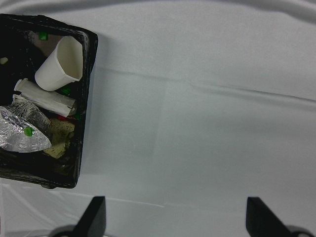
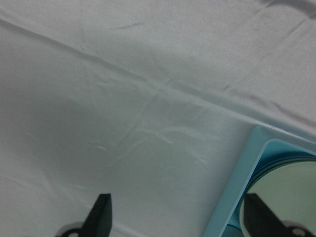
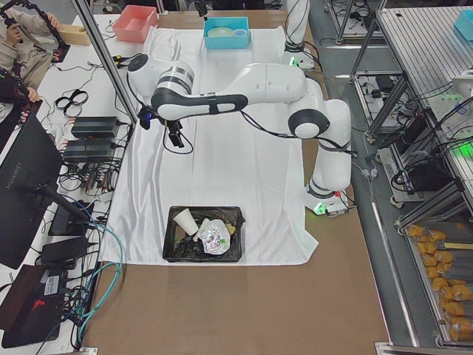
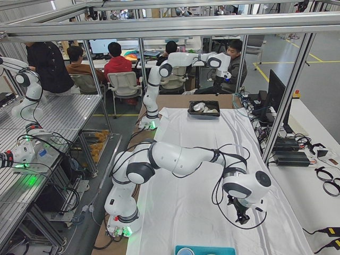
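A black bin [image 3: 170, 244] with a white paper cup [image 3: 185, 220] and crumpled foil [image 3: 216, 238] rests on the white cloth [image 3: 192, 177]; the left wrist view shows the bin at upper left. My left gripper hovers over cloth beside it, open and empty. My right gripper is open above the cloth at the left rim of a blue tub [image 2: 237, 177], which holds round pale-green plate-like pieces [image 2: 281, 192]; nothing is between its fingers.
A red tub [image 3: 134, 22] stands on the side table at the far left, with cables, black boxes and a monitor [image 3: 26, 192] along that side. The middle of the cloth is clear below the arms.
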